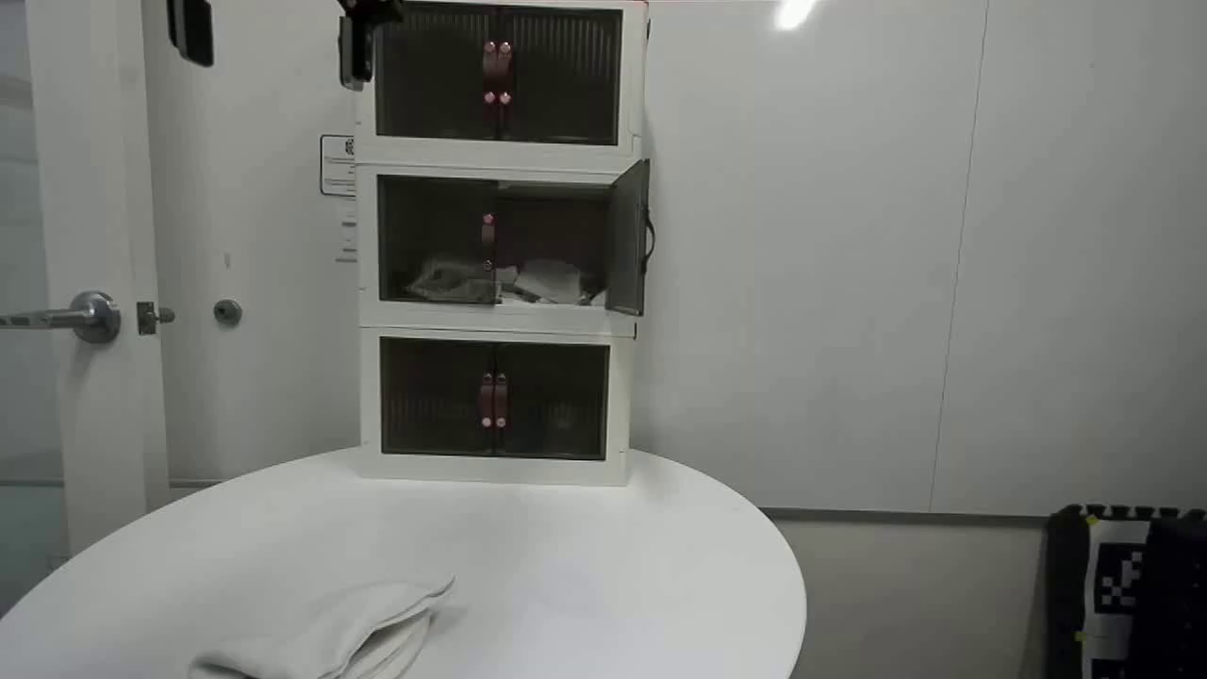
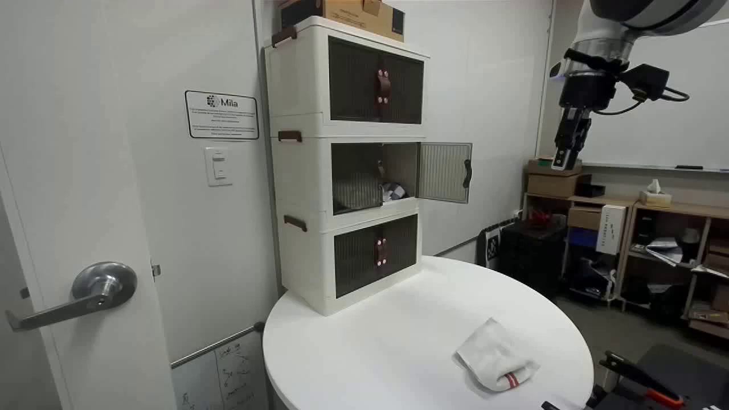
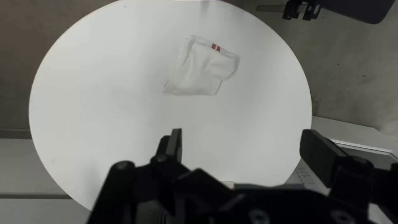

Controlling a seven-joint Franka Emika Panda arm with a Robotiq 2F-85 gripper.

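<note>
A white folded cloth with two small red stripes lies rumpled on the round white table; the wrist view shows the whole cloth in the table's upper part. High above the tabletop, clear of the cloth, my gripper stands open, its fingers wide apart and nothing between them. At the top left of exterior view 1 the gripper shows its two separate fingertips. A three-tier white cabinet stands at the table's back edge. Its middle right door hangs open, with cloth-like items inside.
The cabinet's top doors and bottom doors are closed. A cardboard box sits on top. The tabletop around the cloth is bare. A room door with a lever handle is at the left; shelves stand far right.
</note>
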